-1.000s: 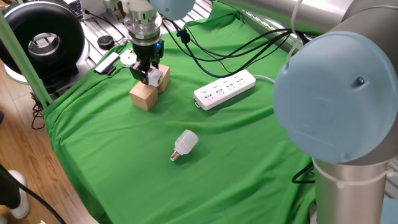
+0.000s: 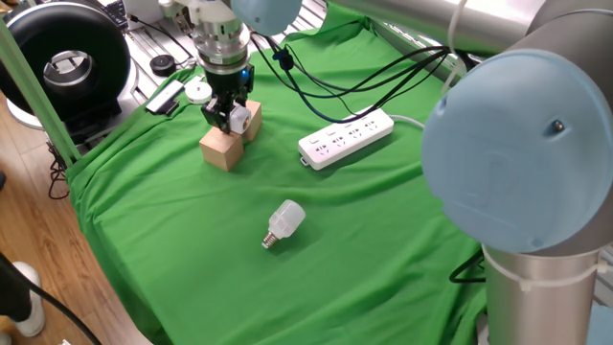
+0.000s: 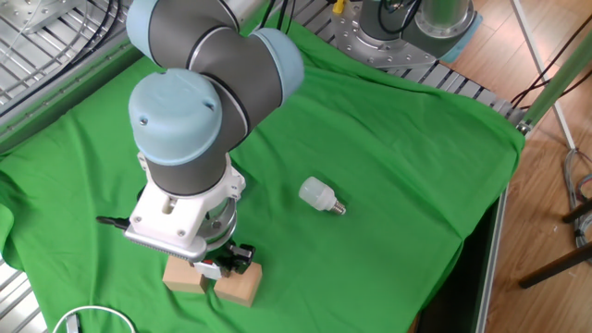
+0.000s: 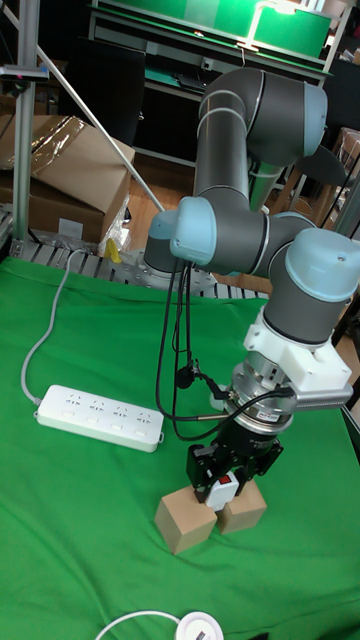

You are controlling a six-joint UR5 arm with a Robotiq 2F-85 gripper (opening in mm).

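Note:
A small white socket piece with a red switch [image 4: 222, 492] sits at two wooden blocks, one nearer [image 2: 222, 150] and one behind it [image 2: 255, 117]. My gripper [image 4: 220, 485] points down over the blocks, its black fingers on either side of the white piece. Whether they press on it cannot be made out. In exterior view 2 the arm covers most of the gripper, and a bit of the white piece [image 3: 209, 270] shows over the blocks. A white light bulb [image 2: 285, 222] with a metal screw base lies on its side on the green cloth. The white power strip [image 2: 346, 139] lies apart from the blocks.
Black cables [image 2: 369, 86] hang from the arm near the power strip. A round white object with a cord [image 4: 198, 627] lies close to the cloth's edge. Open green cloth [image 2: 374, 259] surrounds the bulb.

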